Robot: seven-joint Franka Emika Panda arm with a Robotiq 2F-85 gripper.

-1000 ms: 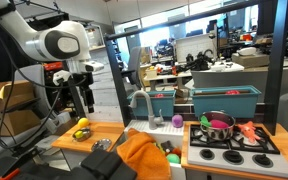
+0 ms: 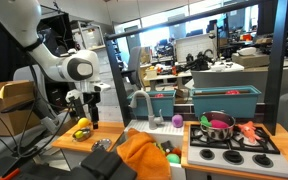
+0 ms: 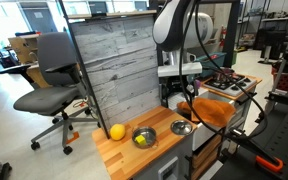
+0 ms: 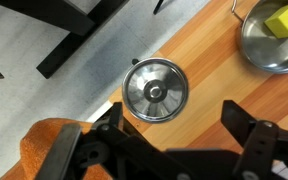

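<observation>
My gripper is open, with nothing between its fingers. In the wrist view, a round silver lid (image 4: 155,90) with a centre knob lies ahead of the fingertips, at the counter's edge. To its right is a small metal pan (image 4: 272,42) holding a yellow block (image 4: 286,19). Exterior view 1 has the gripper (image 2: 82,101) pointing down, above the left end of the wooden counter. The lid (image 3: 181,128) and the pan (image 3: 144,138) lie apart in exterior view 2.
An orange cloth (image 2: 144,154) hangs near the sink and tap (image 2: 142,101). A larger pot (image 2: 217,128) stands on the stove (image 2: 239,154) at right. A yellow round object (image 3: 117,131) sits on the counter near the pan. Bare wood (image 4: 209,80) separates pan and lid.
Over the last second the arm has come down and slightly right, towards the left end of the counter. The counter objects look unmoved.
</observation>
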